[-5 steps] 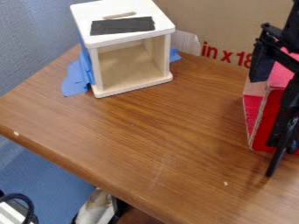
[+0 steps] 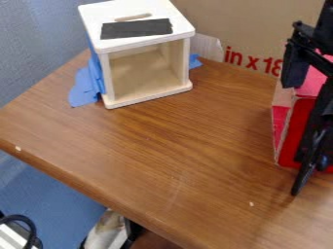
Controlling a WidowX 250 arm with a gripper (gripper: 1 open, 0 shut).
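Observation:
My black gripper [image 2: 307, 156] reaches down at the right edge of the view, in front of a red and pink box [image 2: 279, 131], its lowest finger low near the tabletop [image 2: 156, 175]. The box is partly hidden by the arm and cut by the frame's edge. Whether the fingers are open, shut or holding anything cannot be made out.
A small white open-fronted cabinet [image 2: 182, 68] with a dark panel on top stands at the back left on a blue cloth [image 2: 82, 89]. A cardboard sheet [image 2: 247, 29] stands behind. The middle and front of the table are clear.
The arm has shifted slightly, with its lowest finger moving a little left from where it was. The cabinet and cloth are unchanged.

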